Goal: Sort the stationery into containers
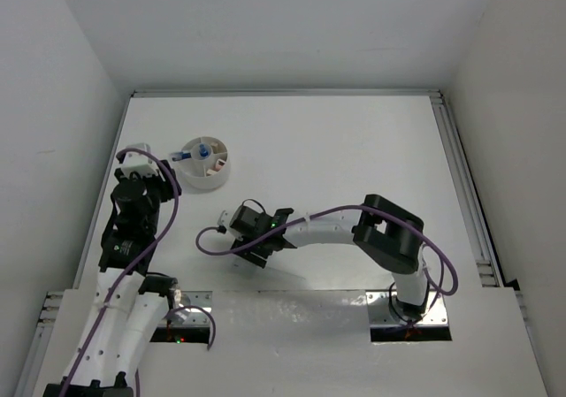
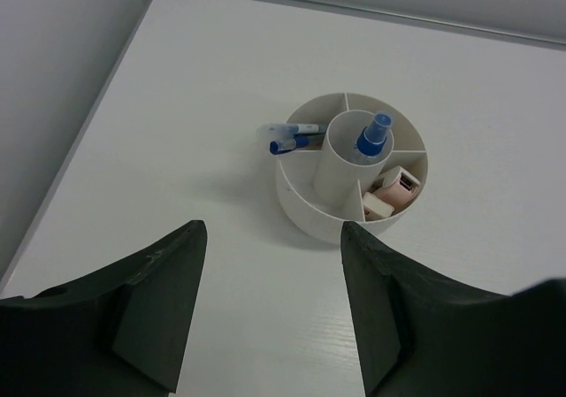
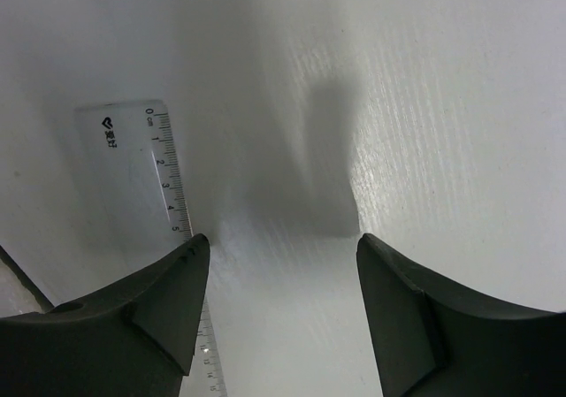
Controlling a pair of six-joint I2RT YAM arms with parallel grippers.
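Note:
A clear ruler [image 3: 133,167] lies flat on the table in the right wrist view, its lower part hidden behind the left finger of my right gripper. That gripper stands open low over the table, nothing between its fingers, the ruler on its left side. The white round organizer [image 2: 305,213] stands at the back left. A blue-capped item [image 2: 373,138] is in its middle cup, blue-tipped pens [image 2: 297,141] lean out over the left rim, and small pale blocks [image 2: 393,190] sit in a right-hand compartment. My left gripper is partly open and empty, to the left of the organizer.
Bare white table [image 1: 336,149] stretches across the back and right. A grey wall [image 1: 62,132] rises close beside the left arm. Purple cables [image 1: 354,208] run along both arms.

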